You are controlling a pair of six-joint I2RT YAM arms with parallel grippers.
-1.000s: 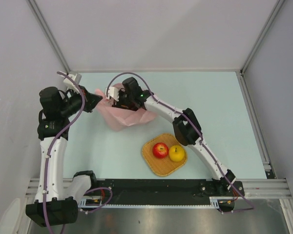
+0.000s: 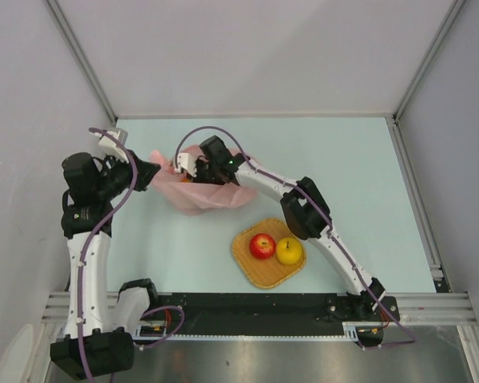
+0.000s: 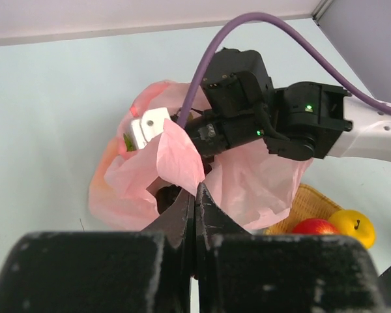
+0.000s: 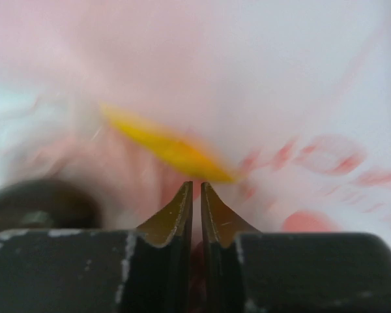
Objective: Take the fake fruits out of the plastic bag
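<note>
The pink plastic bag lies crumpled near the back of the table. My left gripper is shut on a gathered corner of it, pulling it up at the left. Reaching in from the right, my right gripper is inside the bag with a narrow gap between its fingertips. Ahead of them shows a blurred yellow fruit, apparently clear of the fingers. A dark rounded thing sits at the lower left of the right wrist view. A bit of green shows through the bag's left side.
A woven tray in front of the bag holds a red apple and a yellow apple. The back right corner of the table is clear. My right forearm spans the bag's right side.
The left gripper and the bag corner have come slightly lower in the top view. My right gripper has moved a little forward and down into the bag. The apples have not moved.
</note>
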